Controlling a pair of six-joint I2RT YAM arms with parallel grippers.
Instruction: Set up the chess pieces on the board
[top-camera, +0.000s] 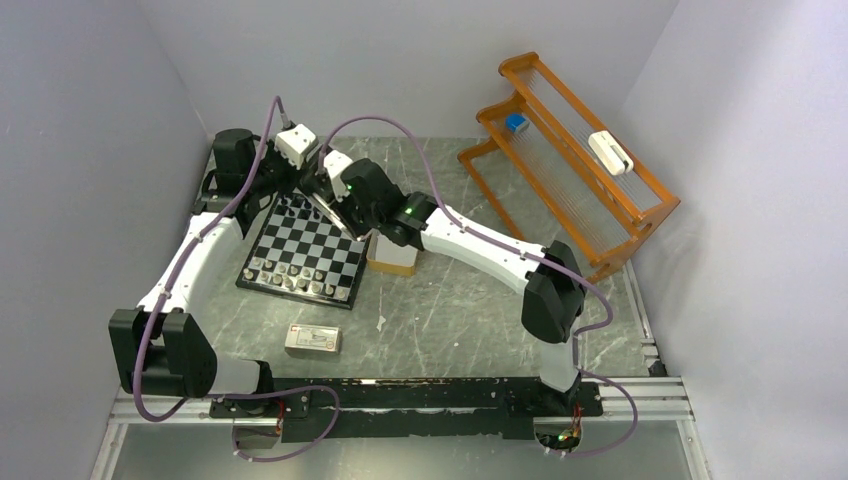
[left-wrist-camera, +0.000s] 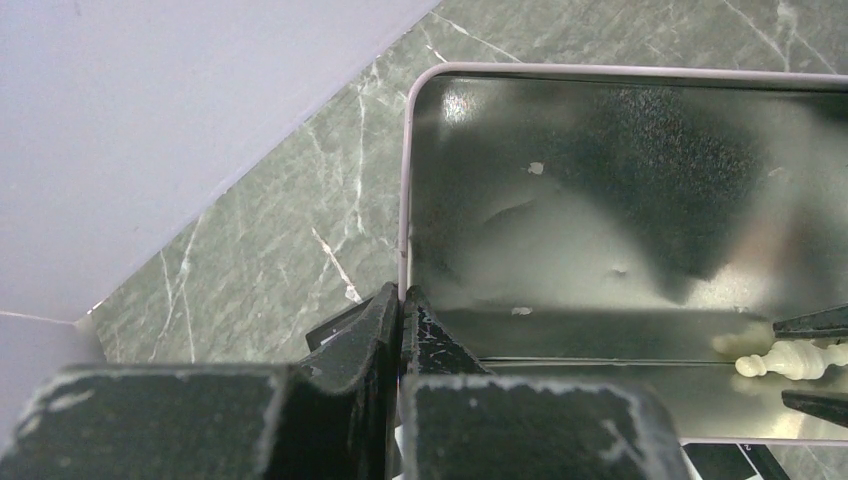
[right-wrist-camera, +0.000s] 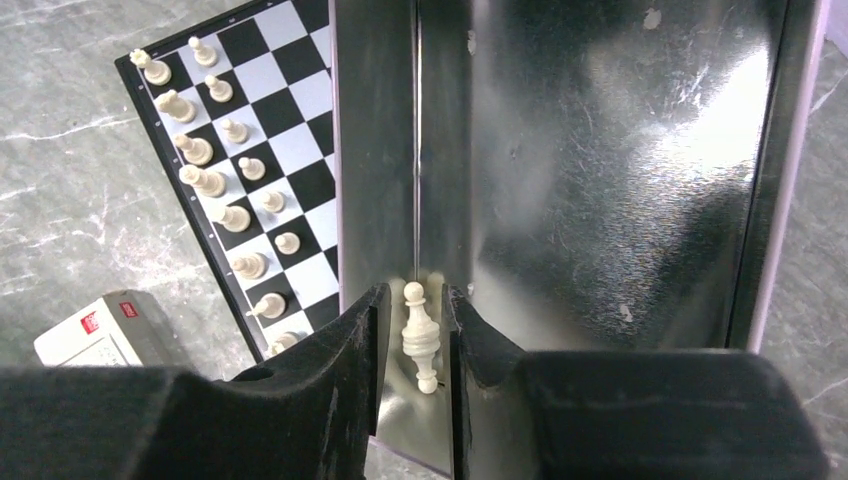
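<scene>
A metal tray is held aloft over the chessboard, my left gripper shut on its rim. A white chess piece lies on its side at the tray's low edge, also visible in the left wrist view. My right gripper is part open, one fingertip on either side of that piece; whether it touches is unclear. On the board, white pieces stand in two rows along one side; dark pieces are partly hidden by the arms in the top view.
A cardboard box lies in front of the board, an open box to its right. A wooden rack stands at the right. The middle-right floor is clear.
</scene>
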